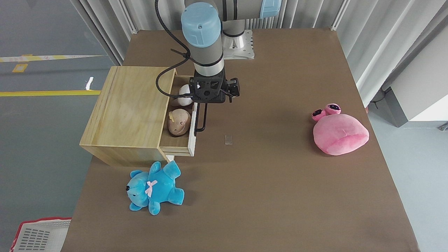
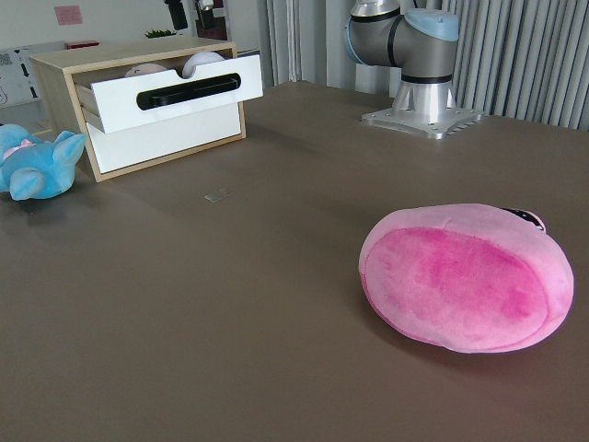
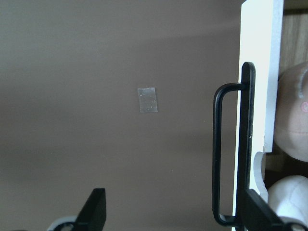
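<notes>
A wooden cabinet (image 1: pixel 121 109) has its top drawer (image 2: pixel 120 103) pulled out, with a beige plush (image 1: pixel 178 121) and a white plush (image 1: pixel 183 90) inside. My gripper hangs above the drawer's front at the black handle (image 3: pixel 216 144), fingers spread wide in the wrist view with nothing seen held between them. One finger overlaps the handle's lower end in that view; contact is unclear.
A blue teddy bear (image 1: pixel 161 189) lies before the cabinet, and a pink plush toy (image 1: pixel 340 134) sits at the table's right. The table (image 1: pixel 273 201) is bare between them. A basket (image 1: pixel 40 237) stands low at bottom left.
</notes>
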